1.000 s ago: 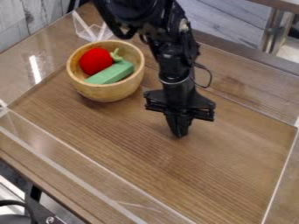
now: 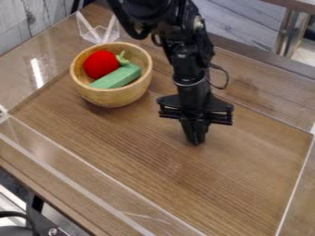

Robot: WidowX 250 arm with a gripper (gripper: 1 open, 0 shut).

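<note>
My black gripper (image 2: 194,129) hangs from the top of the view over the middle of the wooden table (image 2: 135,184), low near its surface. It is shut, with nothing visible between its fingers. To its upper left, apart from it, a wooden bowl (image 2: 87,90) holds a red round object (image 2: 101,64) and a green block (image 2: 116,80).
A clear plastic item (image 2: 99,28) lies behind the bowl at the top left. A raised edge runs along the back right. The front and right of the table are clear. A dark cable or part shows at the bottom-left corner.
The gripper has shifted very slightly and turned a little. The bowl and its contents have not moved.
</note>
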